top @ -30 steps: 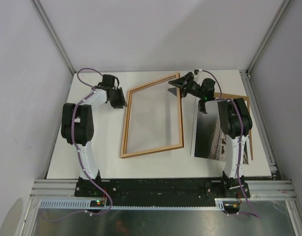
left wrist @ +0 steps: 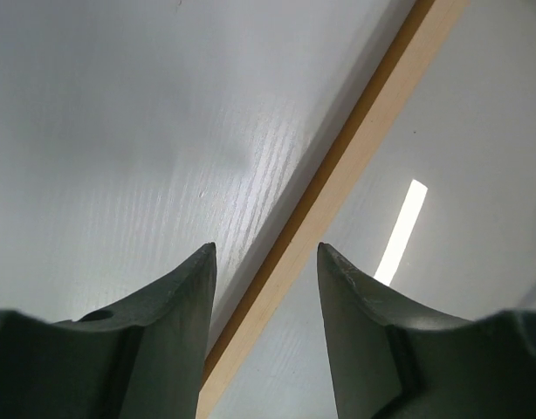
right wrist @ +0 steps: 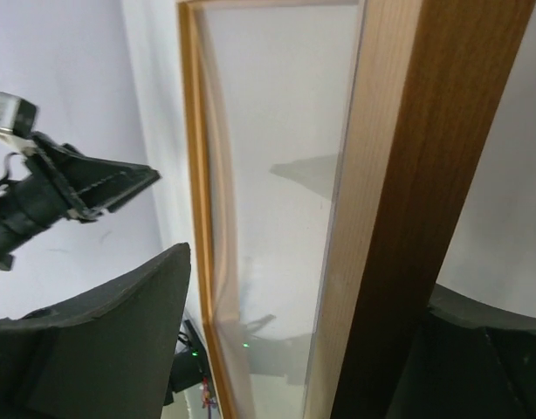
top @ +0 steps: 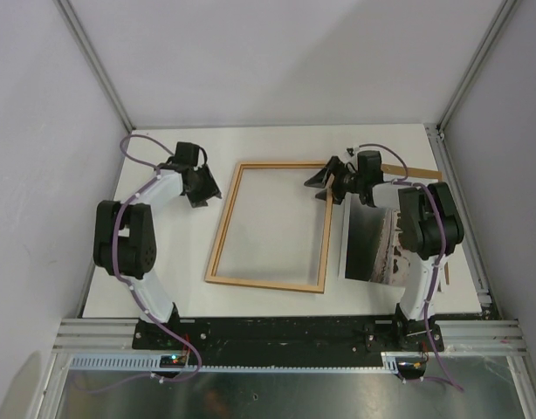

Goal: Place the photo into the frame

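The wooden frame with a clear pane sits in the middle of the white table. My right gripper is open at its right rail near the back corner; in the right wrist view that rail stands between the open fingers. My left gripper is open just left of the left rail, fingers apart with nothing held. The dark photo lies to the right, partly under my right arm, with a light piece beside it.
Another wooden piece lies at the right behind the photo. The table's left part and front strip are clear; walls border the back and sides.
The frame's back corner at the right has come down toward the front, its back rail now straight across. Both grippers have moved toward the front, the left one also slightly left.
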